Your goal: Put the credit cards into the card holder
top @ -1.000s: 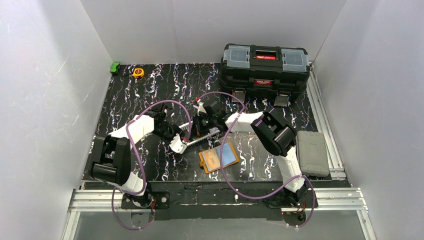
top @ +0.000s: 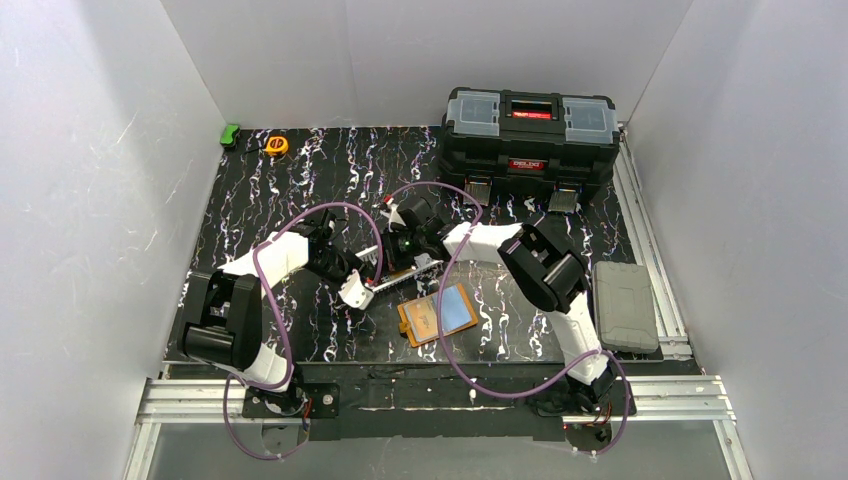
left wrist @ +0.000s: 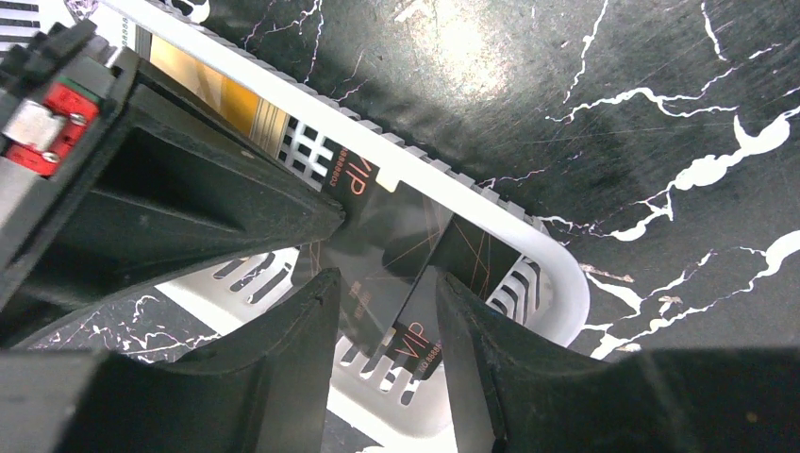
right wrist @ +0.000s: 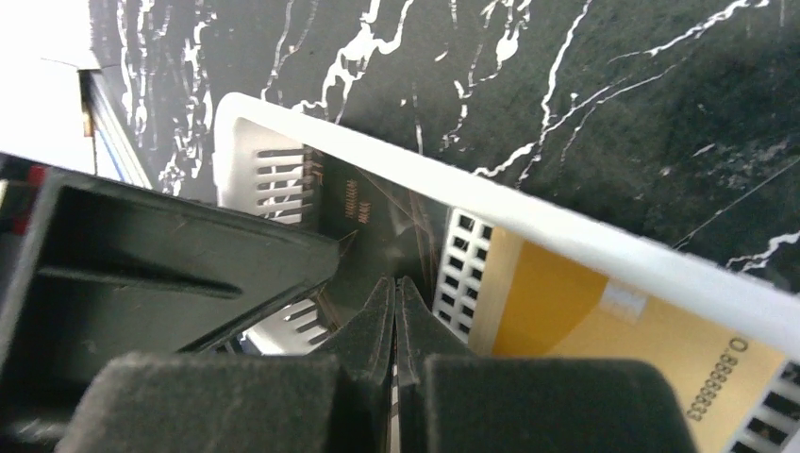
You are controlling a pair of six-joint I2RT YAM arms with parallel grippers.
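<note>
The white slotted card holder [left wrist: 557, 283] [right wrist: 604, 236] lies mid-table under both grippers. Black VIP cards [left wrist: 396, 245] [right wrist: 368, 226] sit in it, beside a gold card [right wrist: 547, 311]. My left gripper [top: 360, 268] hangs over the holder's end, fingers apart, with nothing clearly held between them. My right gripper [top: 395, 255] is down at the holder with its fingertips together over a black card and nothing visible between them. A card board [top: 437, 315] with blue and tan cards lies below them in the top view.
A black toolbox [top: 530, 140] stands at the back right, a grey case [top: 623, 305] at the right edge. A tape measure [top: 276, 146] and a green object [top: 229, 136] are at the back left. Bare marble surrounds the holder.
My right gripper and its cable have shifted very slightly in the top view; otherwise little visible difference.
</note>
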